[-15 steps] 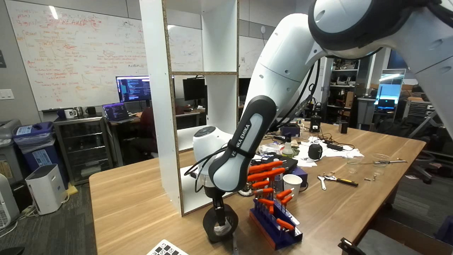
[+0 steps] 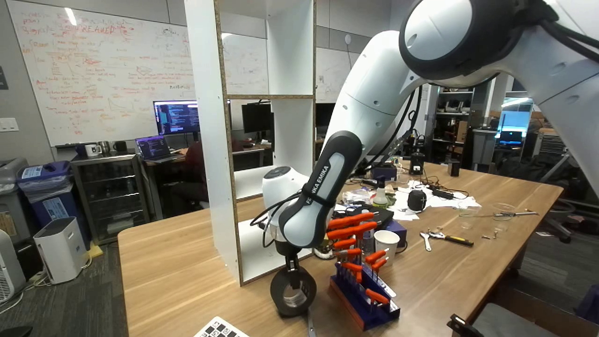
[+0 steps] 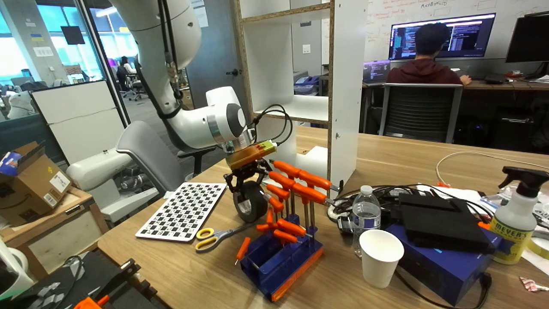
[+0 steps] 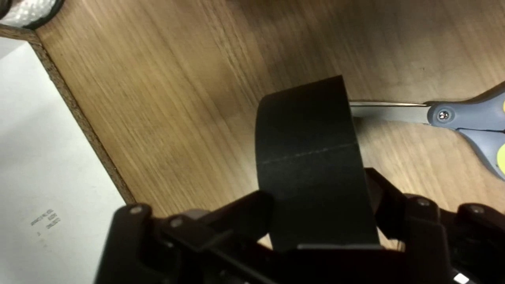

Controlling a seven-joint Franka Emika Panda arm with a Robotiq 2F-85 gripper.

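A black roll of tape (image 2: 278,294) stands on its edge on the table, its hole facing exterior view 1. In the wrist view the roll (image 4: 307,156) rises between the fingers, and its lower part is hidden by the gripper. My gripper is over the roll with its fingers apart, one on each side. How closely they touch its sides is hard to make out. Scissors (image 3: 213,238) with yellow-lined handles lie flat beside the roll (image 3: 257,198), blades toward it.
A blue rack (image 3: 280,268) of orange-handled hex keys stands close to the roll. The white shelf unit (image 2: 205,140) rises behind. A checkered board (image 3: 180,213) lies nearby. Past the rack are a paper cup (image 3: 379,257) and a water bottle (image 3: 366,213).
My gripper has risen a little, so its finger reaches less far down over the roll's hole. The roll has shifted only slightly.
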